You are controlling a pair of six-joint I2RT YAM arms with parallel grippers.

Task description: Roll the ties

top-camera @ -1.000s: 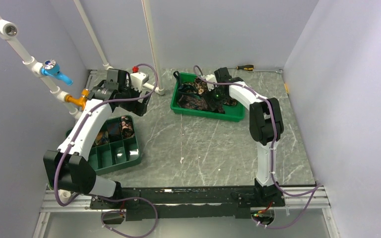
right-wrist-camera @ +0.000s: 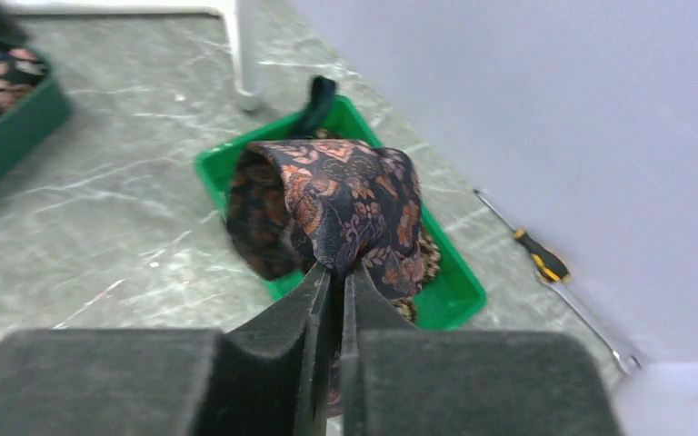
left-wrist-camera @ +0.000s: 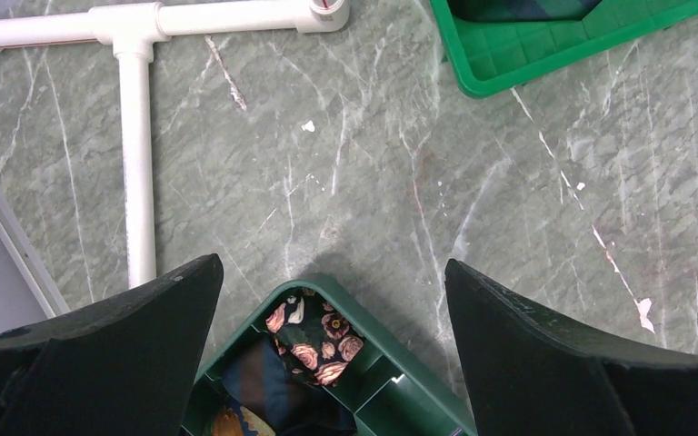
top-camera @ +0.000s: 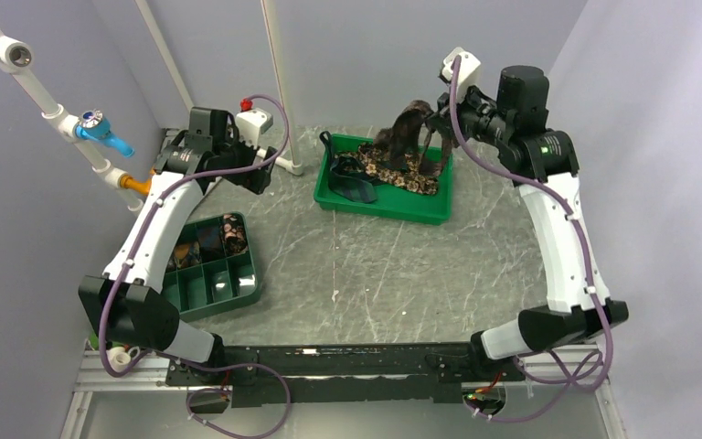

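My right gripper is shut on a brown floral tie (right-wrist-camera: 345, 200), lifted above the green tray (top-camera: 384, 208) at the back centre; the tie dangles toward the tray. Other ties lie inside, including a leopard-patterned one (top-camera: 411, 178) and a dark one (top-camera: 352, 187). My left gripper is open and empty, raised above the table near the sectioned organiser (top-camera: 196, 288) at left, which holds rolled ties such as a floral one (left-wrist-camera: 314, 341) and a dark one (left-wrist-camera: 273, 391).
The middle of the marble table (top-camera: 375, 283) is clear. White pipes (left-wrist-camera: 134, 173) run along the back and left. A screwdriver (right-wrist-camera: 536, 254) and a metal tool (right-wrist-camera: 591, 322) lie by the back wall.
The right arm has risen from inside the green tray, moving up and right, and has lifted the brown floral tie with it. The left arm has shifted slightly upward.
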